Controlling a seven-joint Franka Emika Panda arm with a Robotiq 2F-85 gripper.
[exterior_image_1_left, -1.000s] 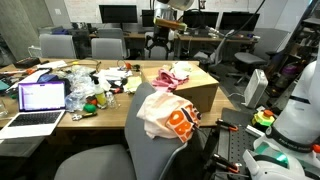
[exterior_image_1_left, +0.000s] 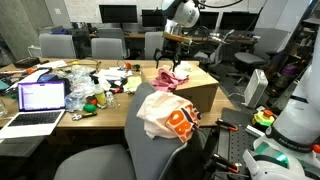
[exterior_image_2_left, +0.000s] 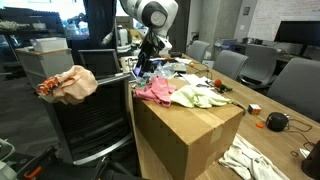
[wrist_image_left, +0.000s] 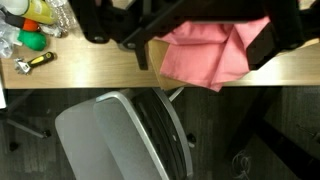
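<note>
My gripper stands open above the table, its dark fingers (wrist_image_left: 130, 38) wide apart in the wrist view. Between and beyond them a pink-red cloth (wrist_image_left: 212, 60) lies loosely crumpled, partly over the cardboard box's edge. Exterior view 2 shows the same pink cloth (exterior_image_2_left: 155, 91) near the tabletop's end, with the gripper (exterior_image_2_left: 147, 66) just over it. Whether the fingers touch the cloth is not clear. A pale yellowish cloth (exterior_image_2_left: 200, 97) lies beside the pink one.
A chair (wrist_image_left: 110, 135) stands close to the table edge; a beige cloth with orange print (exterior_image_1_left: 168, 117) hangs over a chair back. Bottles and tools (wrist_image_left: 38, 40) crowd the table on one side. An open laptop (exterior_image_1_left: 42, 98) sits at the far left in exterior view 1.
The arm has shifted a little to the right in exterior view 1, and the gripper has come lower toward the cloths. The cloths look unmoved.
</note>
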